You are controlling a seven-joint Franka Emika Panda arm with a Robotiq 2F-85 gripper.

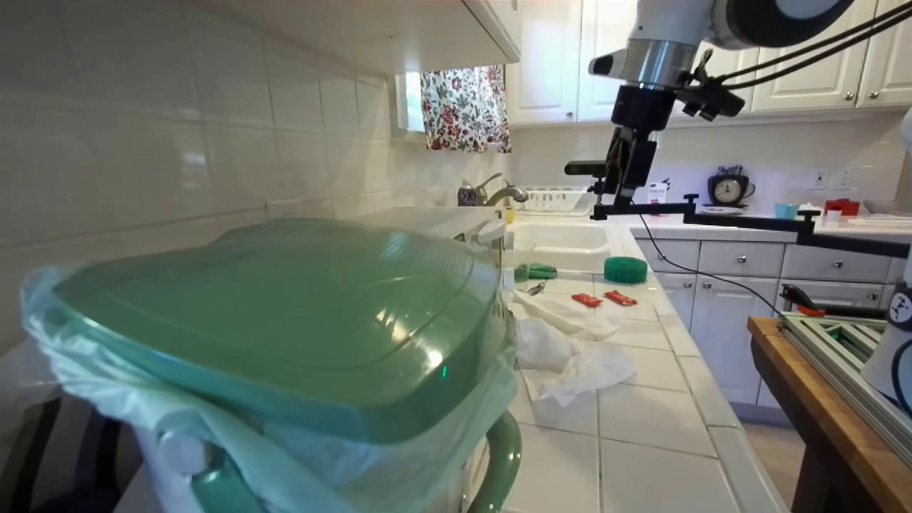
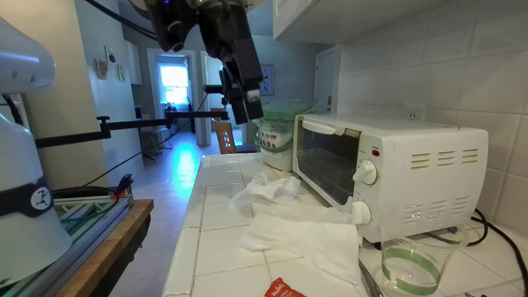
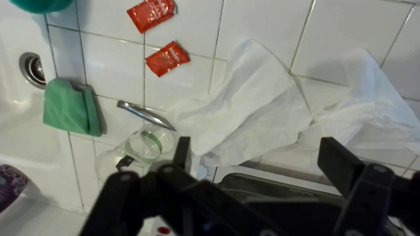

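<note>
High over the white tiled counter, my gripper is open, and nothing is between its fingers. Below it in the wrist view lie two crumpled white paper towels, one near the middle (image 3: 244, 106) and one to the right (image 3: 366, 114). Two red ketchup packets (image 3: 168, 59) (image 3: 151, 15) rest on the tiles at the upper left. A clear cup with a green band (image 3: 147, 145) stands next to a metal utensil (image 3: 145, 114), partly hidden by the gripper. Beside the sink sits a folded green cloth (image 3: 69, 107).
A white toaster oven (image 2: 420, 168) stands along the wall. Past it is a bin with a green lid (image 1: 291, 316), lined with a bag. A round green object (image 1: 625, 270) sits near the sink (image 1: 560, 239). A black camera arm (image 1: 744, 222) reaches across the counter's far end.
</note>
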